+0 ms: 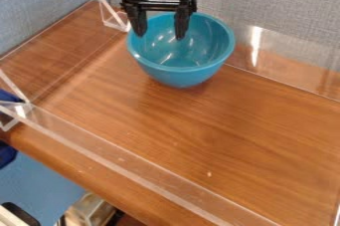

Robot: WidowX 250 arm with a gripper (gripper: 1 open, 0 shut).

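A teal plastic bowl sits upright near the back of the wooden table. My black gripper hangs from the top over the bowl, its fingers spread wide, one by the left rim and the other above the inside. Nothing shows between them.
Clear acrylic walls run along the table's edges, with a grey textured panel behind. Something dark blue is at the left edge, partly out of view. The middle and right of the table are clear.
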